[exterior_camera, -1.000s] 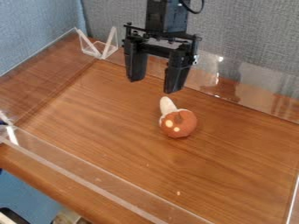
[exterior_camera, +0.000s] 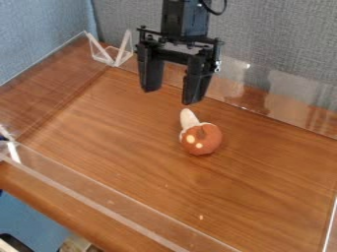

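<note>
My black gripper hangs open over the upper middle of the wooden table, with nothing between its two fingers. Below it and a little to the right, apart from it, an orange-red round object with pale spots lies on the table, a white elongated part pointing up from it toward the back.
The wooden table is otherwise mostly clear. Transparent low walls line its edges. A white frame-like piece stands at the back left. Grey and blue panels enclose the back and left.
Over the last second my gripper has shifted very slightly to the left. The orange object has not moved.
</note>
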